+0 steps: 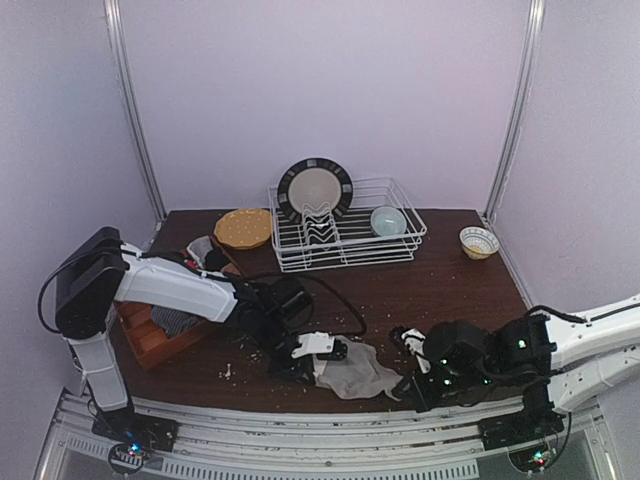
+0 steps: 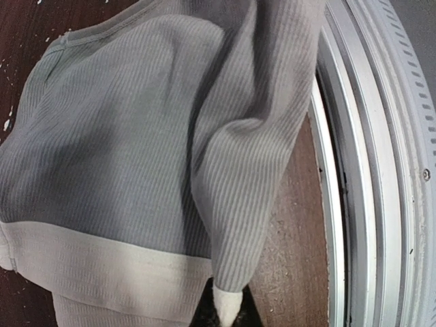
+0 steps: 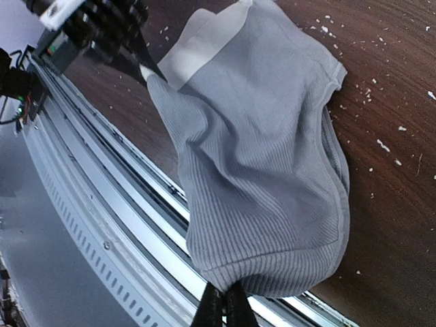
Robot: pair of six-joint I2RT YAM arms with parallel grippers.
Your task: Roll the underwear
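Note:
Grey ribbed underwear [image 1: 355, 374] with a pale waistband lies near the table's front edge, between both arms. In the left wrist view my left gripper is shut on the end of the waistband [image 2: 129, 269], where the cloth gathers into a raised fold. My right gripper is shut on the opposite end of the underwear [image 3: 266, 170], pinching its lower edge, seen in the right wrist view. Between the two grips the cloth bunches in folds along the front side; the rest lies spread out.
A wooden box [image 1: 150, 345] with dark cloth items stands at the left. At the back are a white dish rack [image 1: 345, 262], an orange plate [image 1: 243, 229] and a small bowl [image 1: 479, 242]. The metal rail [image 1: 300, 428] runs along the front. Pale crumbs dot the table.

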